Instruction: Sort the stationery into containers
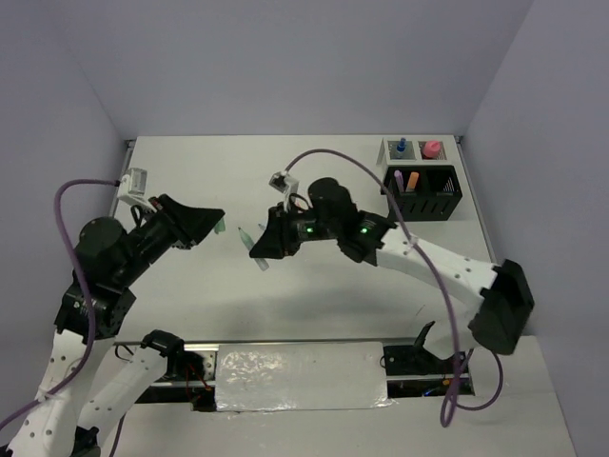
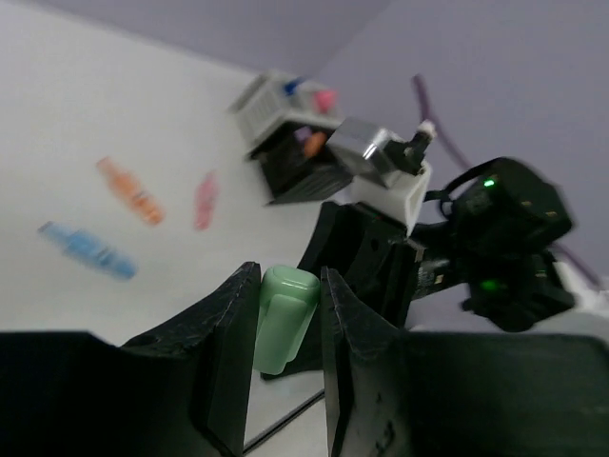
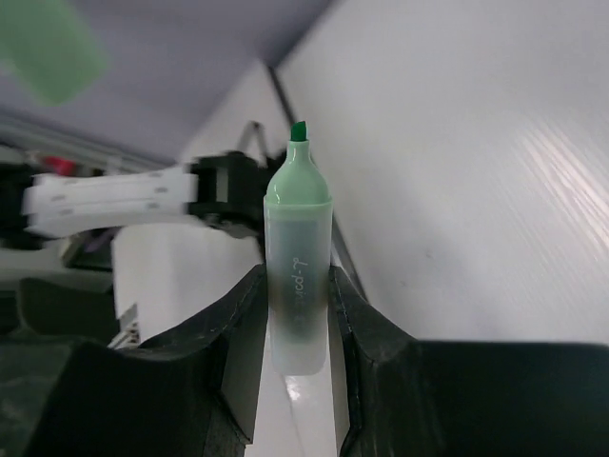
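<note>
My left gripper [image 1: 213, 225] is shut on a green pen piece [image 2: 284, 319], likely a cap, at the middle left. My right gripper [image 1: 259, 249] is shut on a light-green highlighter [image 3: 298, 248], held with its green tip upward in the right wrist view. In the left wrist view, a blue pen [image 2: 90, 252], an orange pen [image 2: 131, 190] and a pink pen [image 2: 206, 200] lie blurred on the table.
At the back right stand a white divided holder [image 1: 388, 152] with blue and pink items and a black holder [image 1: 428, 205] with purple and orange items. The front centre of the table [image 1: 285, 314] is clear.
</note>
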